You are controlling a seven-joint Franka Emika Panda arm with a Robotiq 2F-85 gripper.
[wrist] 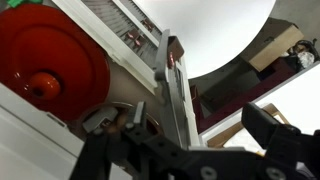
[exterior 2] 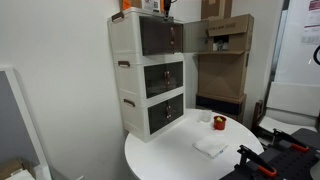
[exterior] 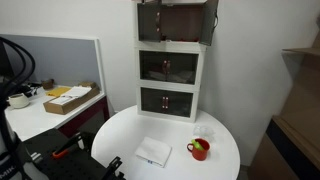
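In the wrist view my gripper is open above a cabinet, its dark fingers spread wide. A narrow grey door edge [wrist: 164,62] with a red-brown handle [wrist: 176,48] runs between and beyond them; I cannot tell whether either finger touches it. The white cabinet [exterior 2: 138,75] has three tiers of dark doors. Its top compartment [exterior: 184,22] stands open, with the right door [exterior: 209,22] swung outward, while the two lower pairs are shut. Inside a compartment below me, a round red object [wrist: 44,85] shows at left. Exterior view 1 does not clearly show the gripper.
On the round white table [exterior: 125,135] stand a red mug [exterior: 203,155] with something green in it and a clear container [exterior: 204,131]. A flat white item [exterior: 153,151] lies near the front. Cardboard boxes [exterior 2: 220,78] are stacked right of the cabinet.
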